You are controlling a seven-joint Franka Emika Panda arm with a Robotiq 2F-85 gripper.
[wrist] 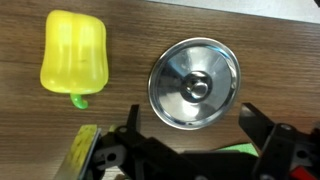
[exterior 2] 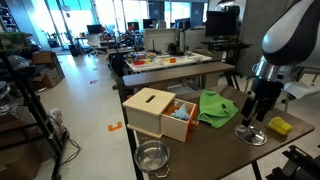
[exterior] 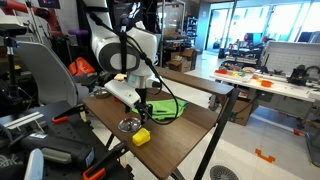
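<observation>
A round silver lid [wrist: 194, 83] with a centre knob lies flat on the brown table. It fills the middle of the wrist view. Beside it rests a yellow toy pepper [wrist: 74, 52] with a green stem. My gripper is open above the table, its fingers spread at the lower left and lower right of that view, with nothing held. From the side, the gripper [exterior 2: 256, 112] hangs just over the lid [exterior 2: 250, 134], and the pepper [exterior 2: 280, 126] sits to the right. Whether the fingers touch anything cannot be told.
A steel pot [exterior 2: 152, 156] stands at the table's far end from the arm. Between it and the lid are an open box [exterior 2: 177, 124] and a crumpled green cloth [exterior 2: 216, 108]. The table in front of the box holds the steel pot.
</observation>
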